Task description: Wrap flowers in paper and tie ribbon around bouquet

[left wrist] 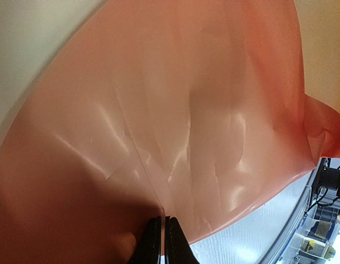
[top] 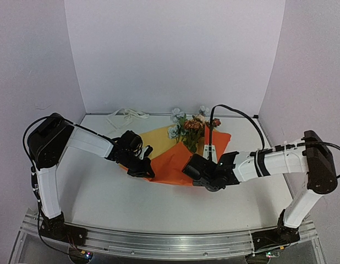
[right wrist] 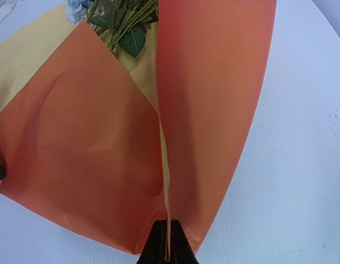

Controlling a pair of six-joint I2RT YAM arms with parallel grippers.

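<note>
The bouquet of fake flowers (top: 189, 126), with blue, orange and dark red blooms, lies at the back middle on wrapping paper (top: 167, 165) that is yellow inside and orange outside. The paper's lower part is folded up over the stems. At the lower left fold, my left gripper is shut with a paper edge between its fingertips. My right gripper pinches another edge of the paper, right of the middle. From there a right-hand flap (right wrist: 214, 93) stands folded inward, orange side showing, and hides part of the stems.
A loose white ribbon (top: 127, 115) lies at the back left of the white table (top: 148, 212). The front of the table is bare. A metal rail (top: 164, 242) runs along the front edge.
</note>
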